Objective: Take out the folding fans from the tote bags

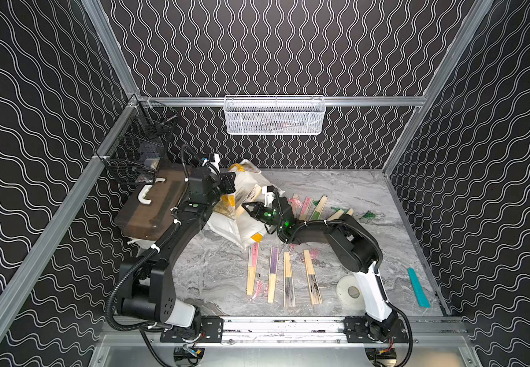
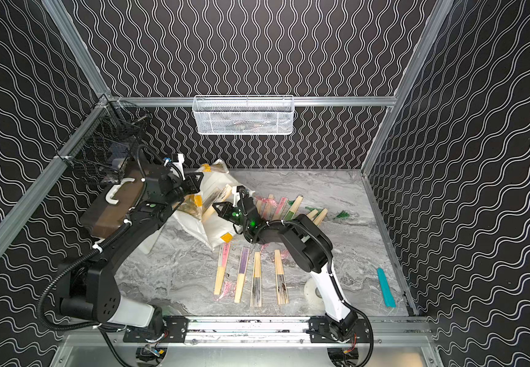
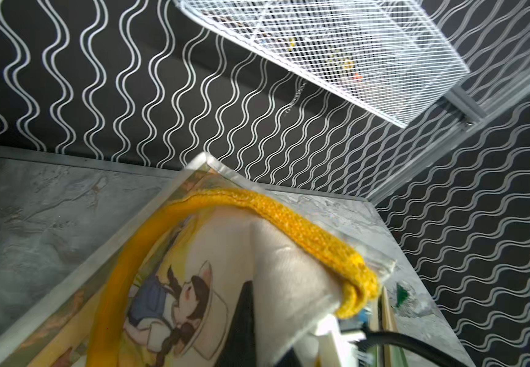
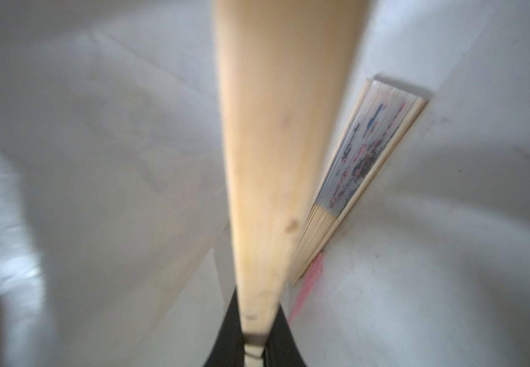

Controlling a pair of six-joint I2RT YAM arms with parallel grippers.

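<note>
A white tote bag [image 1: 225,228] with a printed picture and a yellow strap [image 3: 313,235] lies tilted at the left middle of the table. My left gripper [image 1: 232,183] is shut on the bag's fabric edge; in the left wrist view the cloth covers most of its fingers. Inside the bag's mouth, my right gripper is shut on a folded fan [image 4: 277,153], its plain wooden face filling the centre of the right wrist view. A second folding fan [image 4: 365,150], pale with dark and red print, rests on the bag's white lining behind it.
Several fans, among them a purple one [image 1: 273,272], lie in a front row, with more behind the right arm. A brown box [image 1: 145,211] stands left. A teal strip [image 1: 418,287] and a white disc [image 1: 350,292] lie right. The white wire basket [image 1: 274,116] hangs at the back.
</note>
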